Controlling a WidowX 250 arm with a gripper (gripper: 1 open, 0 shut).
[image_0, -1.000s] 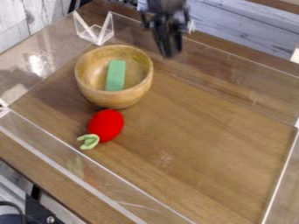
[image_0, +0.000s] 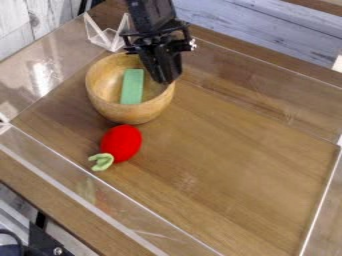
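Observation:
A wooden bowl (image_0: 104, 106) at left holds a green block (image_0: 131, 88). My dark gripper (image_0: 160, 66) hangs over the bowl's back right rim, fingers downward and partly overlapping it; whether it is open or shut is unclear. In front of the bowl lies a red vegetable-like object (image_0: 119, 144) with a pale green top, resembling a toy pepper or radish.
A white wire-like object (image_0: 107, 35) stands behind the bowl, partly hidden by the arm. The wooden tabletop (image_0: 234, 170) is clear across the middle and right. A clear edge strip runs along the left and front.
My gripper has come down and forward from the back of the table to over the bowl's rim. The bowl, block and red object look unmoved.

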